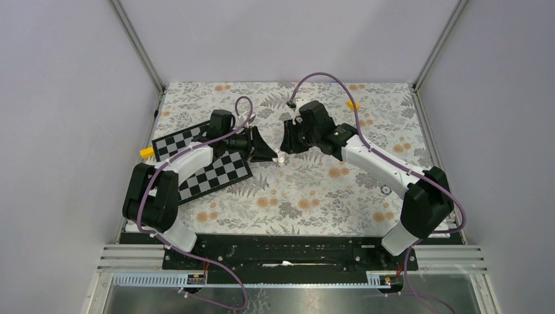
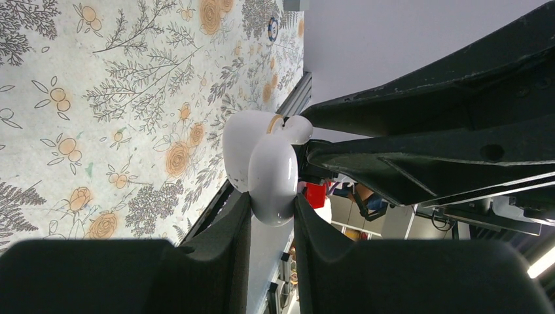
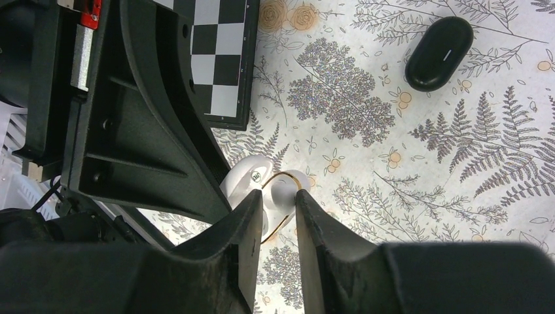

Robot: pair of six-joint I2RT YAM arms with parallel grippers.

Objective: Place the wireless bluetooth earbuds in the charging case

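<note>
My left gripper is shut on the white charging case, held above the table with its lid raised, as the right wrist view (image 3: pixel 243 176) shows. My right gripper is at the open case, its fingertips close round a white earbud (image 3: pixel 285 195) in the case's slot; how firmly they touch it is unclear. In the top view both grippers meet at the case (image 1: pixel 281 159) near the table's middle.
A chessboard (image 3: pixel 222 59) lies to the left under my left arm. A black oval object (image 3: pixel 438 53) lies on the patterned mat. Yellow blocks (image 1: pixel 146 153) are at the edges. The front middle is clear.
</note>
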